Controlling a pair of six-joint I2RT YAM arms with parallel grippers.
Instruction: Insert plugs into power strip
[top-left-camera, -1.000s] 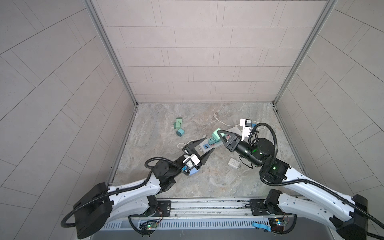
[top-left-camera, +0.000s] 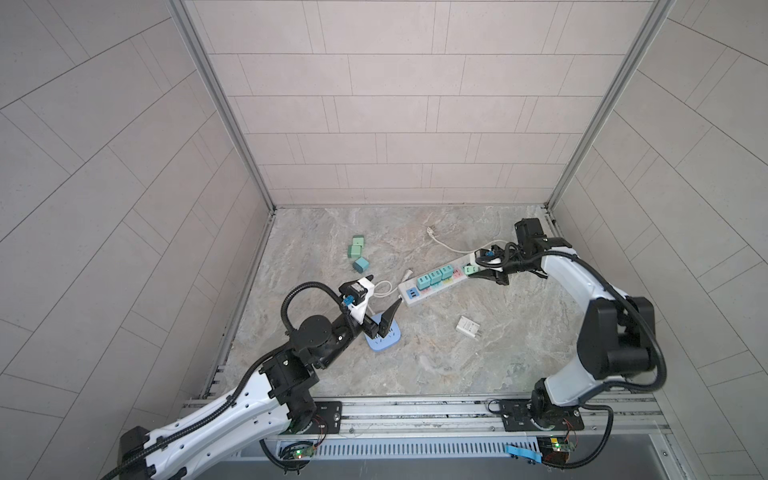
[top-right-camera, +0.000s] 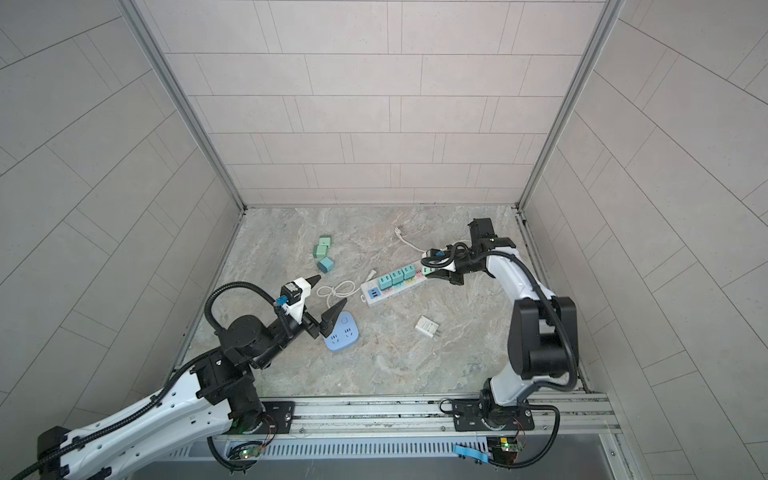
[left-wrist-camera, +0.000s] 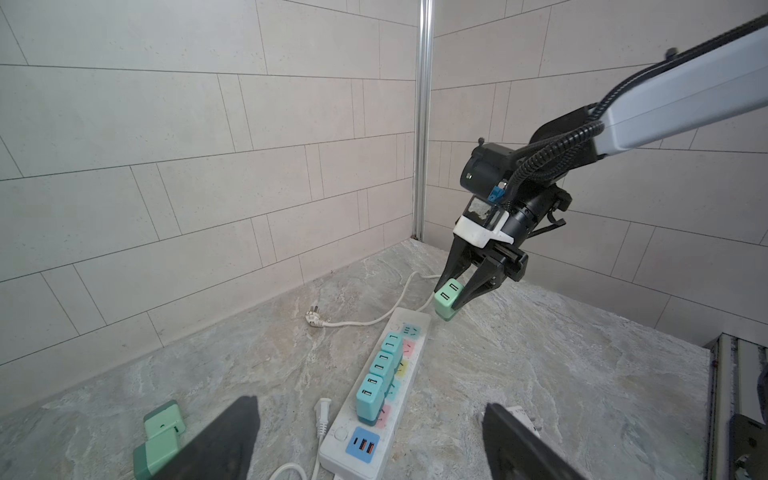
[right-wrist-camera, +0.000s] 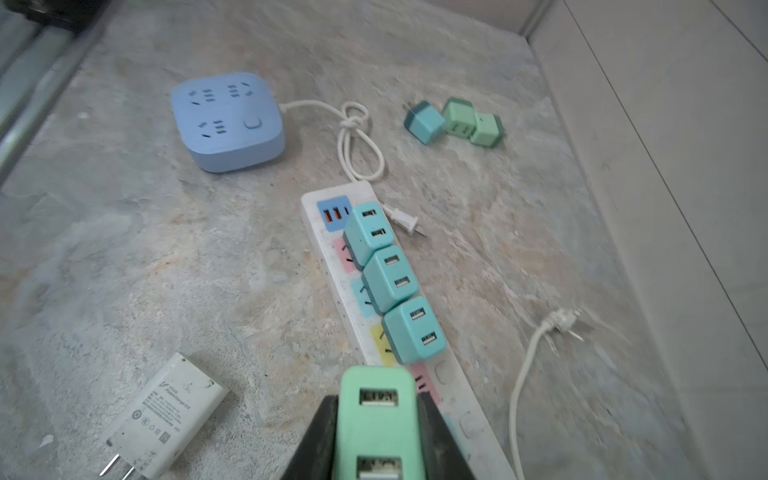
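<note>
The white power strip (right-wrist-camera: 324, 248) carries three teal USB plugs (left-wrist-camera: 369, 396) in a row, with pink, blue and yellow sockets visible. My right gripper (top-left-camera: 477, 269) is shut on a mint-green plug (right-wrist-camera: 378, 424), raised over the strip's right end (left-wrist-camera: 417, 318). My left gripper (top-right-camera: 324, 301) stands open with nothing in it, above and beside the blue square power strip (right-wrist-camera: 224, 112). Two green plugs (right-wrist-camera: 460, 117) and a teal plug (right-wrist-camera: 424, 121) lie loose at the back left of the table.
A white charger (right-wrist-camera: 164, 412) lies in front of the long strip. White cables with plugs (right-wrist-camera: 560, 320) lie behind and left of it. Tiled walls enclose the table at back and sides; the front middle is mostly clear.
The right gripper has swung right and turned, carrying the green plug toward the strip's right end. The left gripper has pulled back to the left from near the strip.
</note>
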